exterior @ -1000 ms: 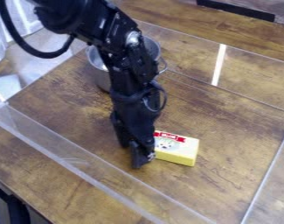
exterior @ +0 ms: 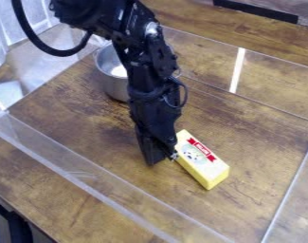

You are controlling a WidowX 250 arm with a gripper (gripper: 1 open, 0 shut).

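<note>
The black gripper (exterior: 159,152) is low over the wooden table (exterior: 81,142), near its middle, its fingers pointing down; it looks shut, with nothing seen between its fingers. Right beside it on the right lies a pale yellow box (exterior: 209,174) with a red label, set diagonally, its upper left end at the fingers. Whether the fingers touch it is hard to tell.
A metal bowl (exterior: 108,71) stands behind the arm at the upper left, partly hidden. Clear plastic strips (exterior: 81,185) cross the near left and right sides. The table is bare to the right and left.
The yellow box has moved rightward and turned from nearly level to a steeper diagonal. The gripper has shifted slightly up in the view.
</note>
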